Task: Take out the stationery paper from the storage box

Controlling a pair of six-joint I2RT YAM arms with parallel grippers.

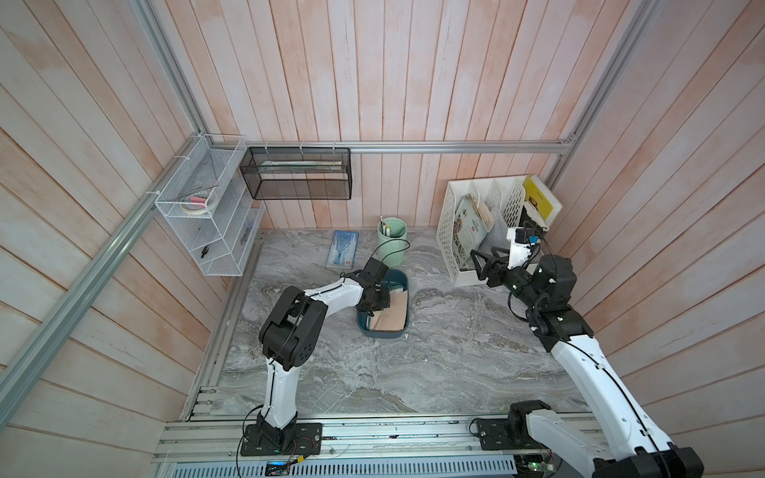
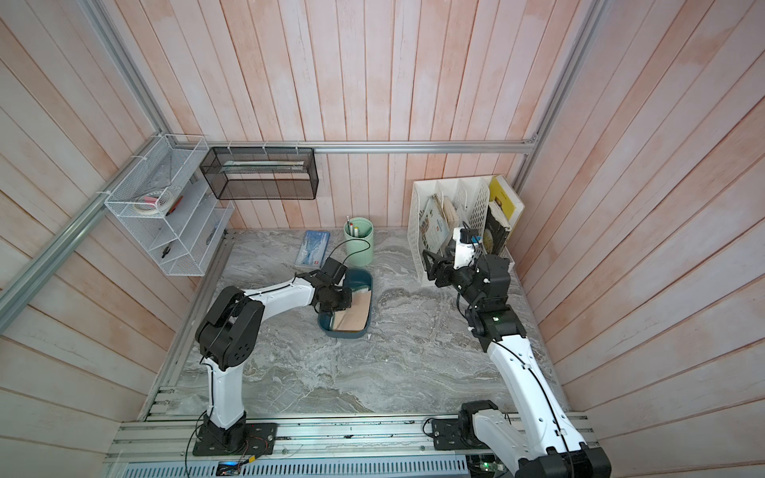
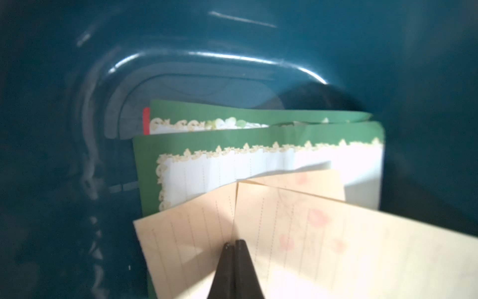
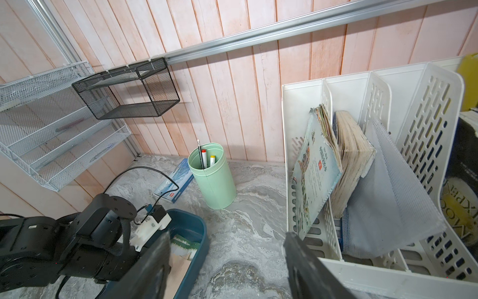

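A blue storage box (image 1: 404,325) holds beige stationery paper (image 3: 358,249) lying over green-bordered sheets (image 3: 259,134). My left gripper is shut over the beige paper inside the box, its fingertips at a sheet; whether anything thin is between them I cannot tell. My right gripper is part open in the air at the right, in front of the white file organizer, with nothing between its fingers.
A green pen cup (image 4: 214,184) and a flat blue packet (image 1: 342,248) sit behind the box. The white organizer (image 4: 303,94) with books stands back right. Wire shelves hang back left. The front table is clear.
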